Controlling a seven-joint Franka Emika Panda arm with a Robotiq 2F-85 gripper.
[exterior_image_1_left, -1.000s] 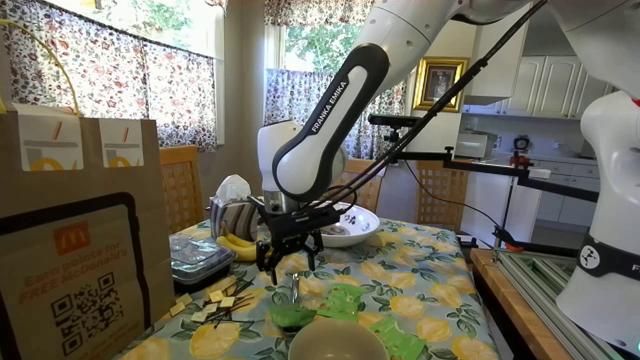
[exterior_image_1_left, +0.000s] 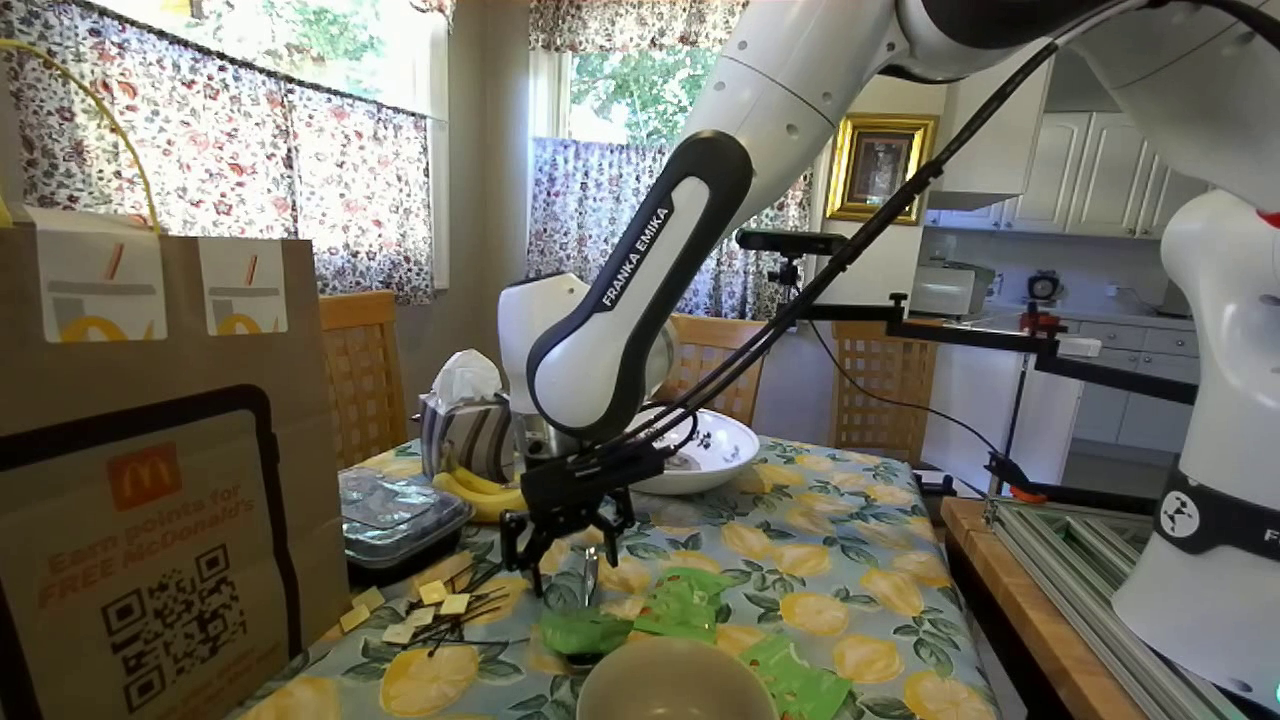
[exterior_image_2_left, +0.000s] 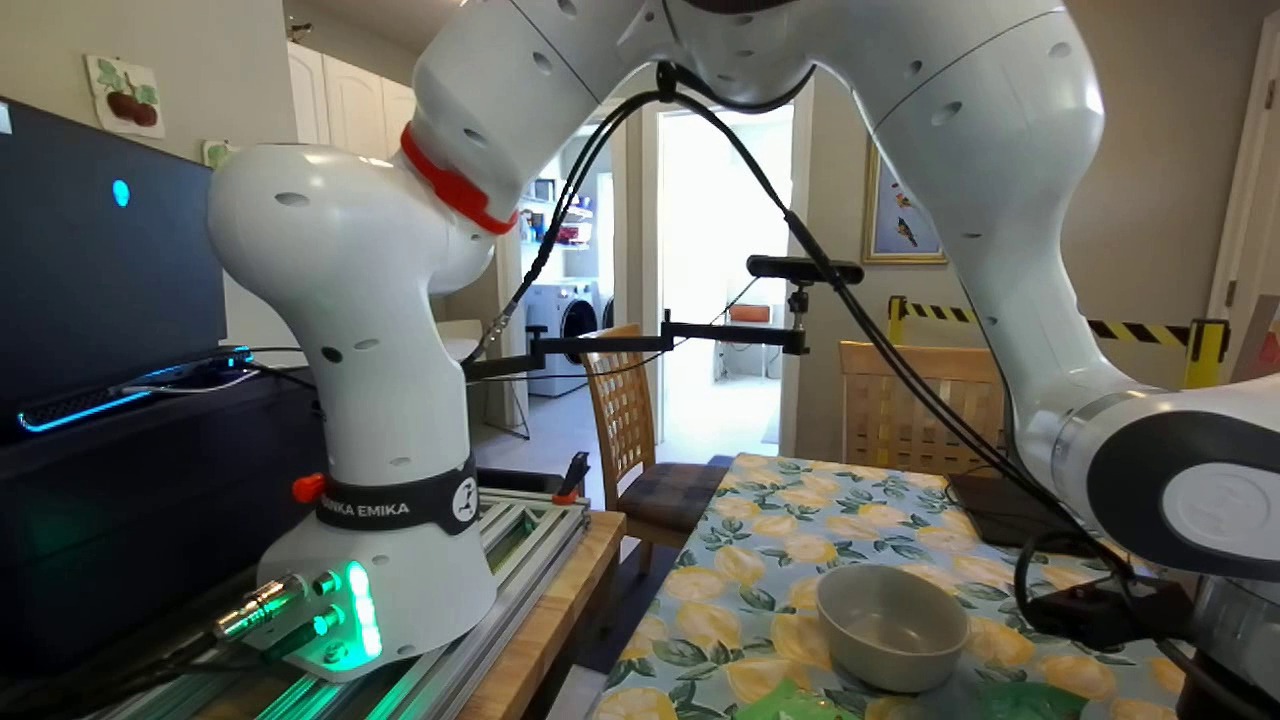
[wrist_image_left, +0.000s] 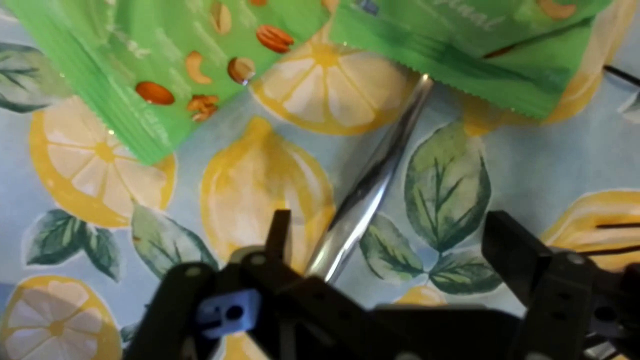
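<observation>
My gripper is open above the lemon-print tablecloth, its two black fingers spread wide. Between them in the wrist view runs a slim shiny metal utensil (wrist_image_left: 366, 195), untouched by either finger. Its near end passes behind the gripper body and its far tip meets a green snack packet (wrist_image_left: 474, 48). Another green packet with nuts printed on it (wrist_image_left: 162, 54) lies to the left. From exterior view 1, the gripper (exterior_image_1_left: 573, 576) hangs low around the upright-looking metal piece (exterior_image_1_left: 589, 576), just behind the packets. A beige bowl (exterior_image_1_left: 678, 686) stands at the front edge of that view.
Left of the gripper lie dark sticks with pale square tags (exterior_image_1_left: 438, 606), a lidded plastic container (exterior_image_1_left: 402, 516) and bananas (exterior_image_1_left: 480, 490). A tissue box (exterior_image_1_left: 468, 426) and a wide white bowl (exterior_image_1_left: 708, 454) stand behind. The table's right side is clear.
My arm has come down, and the gripper has shifted slightly left in exterior view 1, closer to the metal utensil. Its fingers remain open. The objects on the table look unmoved.
</observation>
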